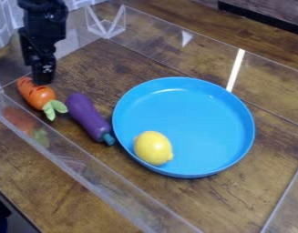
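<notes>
The black gripper (39,64) hangs at the upper left, open, just above an orange carrot (38,94) with green leaves. A purple eggplant (86,116) lies to the right of the carrot. A yellow lemon (154,148) rests in the lower left part of a large blue plate (194,118) at the centre right.
Clear plastic walls surround the wooden work surface (138,55), with one wall running close by the carrot on the left. The wood behind the plate is bare.
</notes>
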